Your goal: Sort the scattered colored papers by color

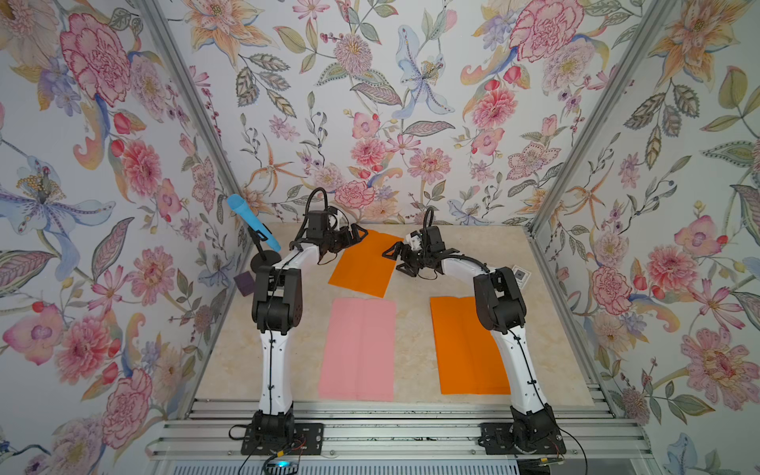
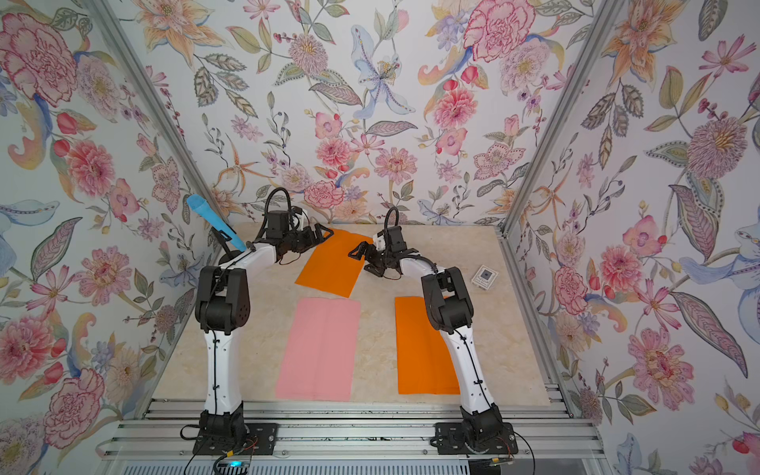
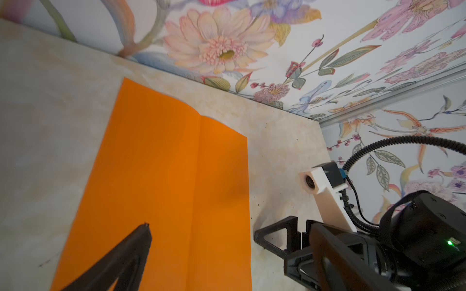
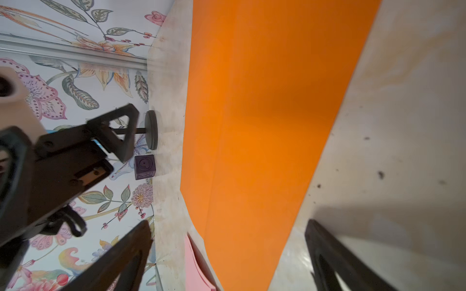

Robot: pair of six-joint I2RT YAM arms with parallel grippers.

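An orange paper (image 1: 365, 267) lies at the back middle of the table, turned a little, with a crease along it in the left wrist view. By its left edge my left gripper (image 1: 358, 232) stands open, holding nothing. At its right edge is my right gripper (image 1: 402, 261), also open; in the right wrist view its fingers (image 4: 335, 257) are apart with the paper's edge between and beyond them. Nearer the front lie a pink paper (image 1: 358, 348) on the left and another orange paper (image 1: 468, 348) on the right, partly under my right arm.
A blue microphone on a dark stand (image 1: 265, 259) and a small dark box (image 1: 245, 282) are at the left back. A white card with a printed code (image 2: 484, 276) lies at the right. Bare table separates the pink and front orange papers.
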